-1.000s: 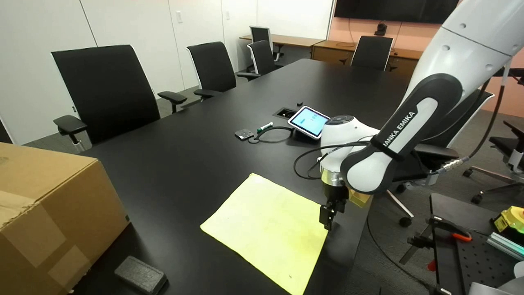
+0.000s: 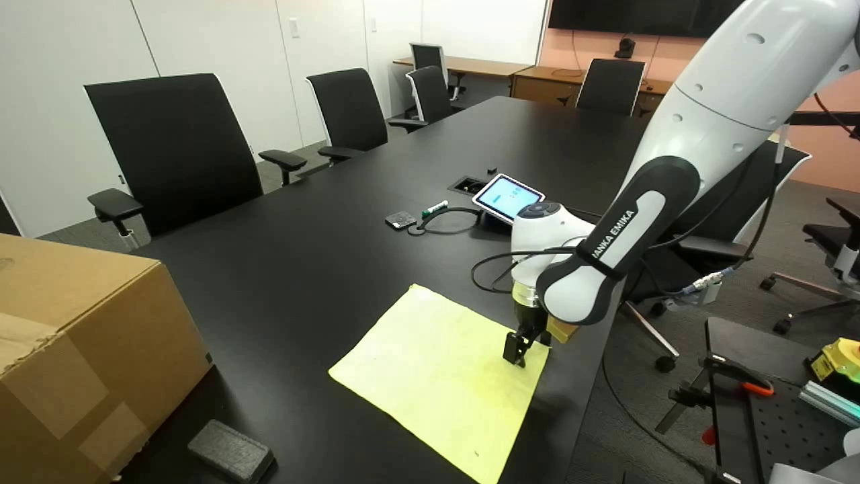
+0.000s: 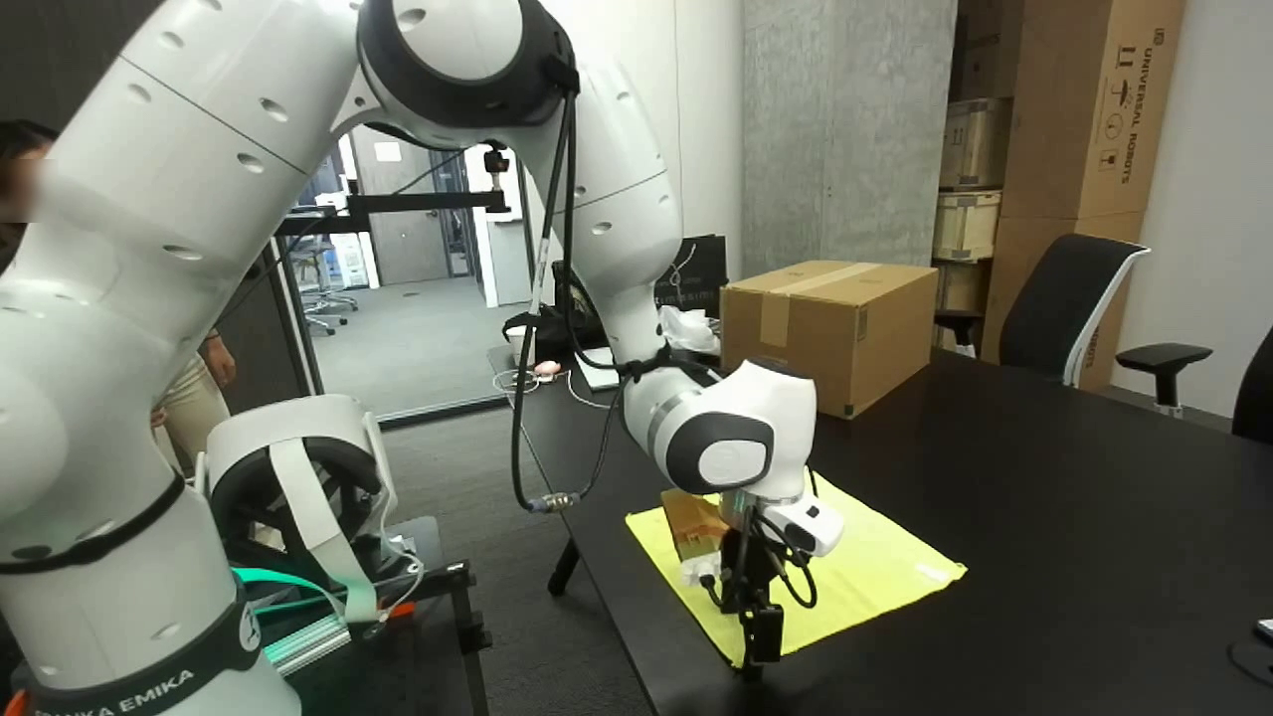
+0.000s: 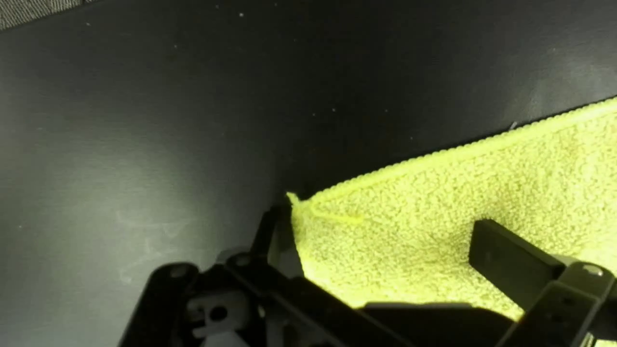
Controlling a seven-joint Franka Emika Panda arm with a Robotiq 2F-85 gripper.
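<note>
A yellow cloth (image 2: 441, 371) lies flat on the black table, its stitched hem and one corner plain in the wrist view. My gripper (image 2: 528, 352) is low over that corner, pointing down. In the wrist view the gripper stands open, its fingers wide apart with the cloth's corner (image 4: 347, 248) lying between them. One finger (image 4: 512, 260) is over the cloth; the other is just off its edge, over bare table. Whether the fingertips touch the cloth or table I cannot tell. From the other side, the gripper (image 3: 754, 644) covers part of the cloth (image 3: 865, 555).
A cardboard box (image 2: 105, 363) and a dark eraser-like block (image 2: 231, 450) sit on the table, left of the cloth. Behind it are a tablet (image 2: 508, 197), a green marker (image 2: 435, 209) and a cable. The table edge runs close beside the gripper.
The arm has moved leftward in exterior view 1, bringing the gripper from the cloth's right edge in over its corner. The cloth's outline away from the gripper looks the same.
</note>
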